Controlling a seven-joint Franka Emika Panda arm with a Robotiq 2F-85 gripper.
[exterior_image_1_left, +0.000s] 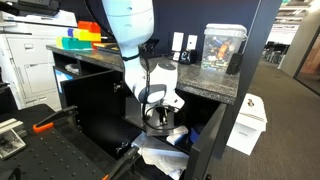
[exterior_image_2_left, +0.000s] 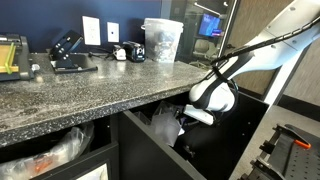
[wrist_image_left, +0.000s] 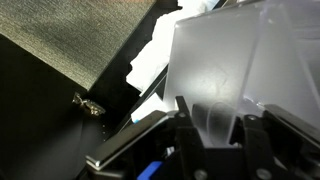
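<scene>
My gripper (exterior_image_1_left: 165, 115) is low inside the dark open compartment below the counter. In the wrist view it is shut on a translucent grey plastic item (wrist_image_left: 215, 60), which spreads away from the fingers and fills much of the upper right. Whether this is a bag or a stiff sheet I cannot tell. From the other side, a pale, see-through shape (exterior_image_2_left: 165, 126) shows beside the gripper, partly behind the compartment wall.
White crumpled material (exterior_image_1_left: 165, 158) lies at the compartment's front. A dark open door (exterior_image_1_left: 208, 140) stands on either side. A clear bag (exterior_image_2_left: 55, 145) lies in the neighbouring compartment. Above, the stone counter (exterior_image_2_left: 100, 85) bears a clear tub (exterior_image_1_left: 222, 45).
</scene>
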